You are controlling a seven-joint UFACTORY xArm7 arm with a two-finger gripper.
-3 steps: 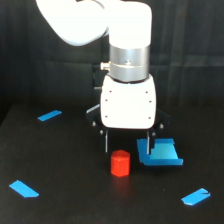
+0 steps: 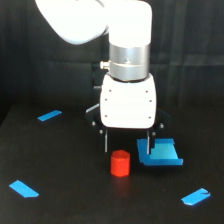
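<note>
A small red block point(image 2: 120, 163) sits on the dark table, a little right of centre in the lower half of the view. My gripper point(image 2: 127, 149), under a white hand, is open, its two thin dark fingers wide apart. No object shows between them. In the picture the block appears just below the gap between the fingers; how far the fingertips are from it in height or depth is hard to judge. Right of the block lies a blue square tray-like piece point(image 2: 163, 158), partly covered by the right finger.
Blue tape strips mark the table at the back left point(image 2: 49, 115), front left point(image 2: 24, 189) and front right point(image 2: 196, 197). Around the block the dark surface looks clear, and a dark curtain hangs behind.
</note>
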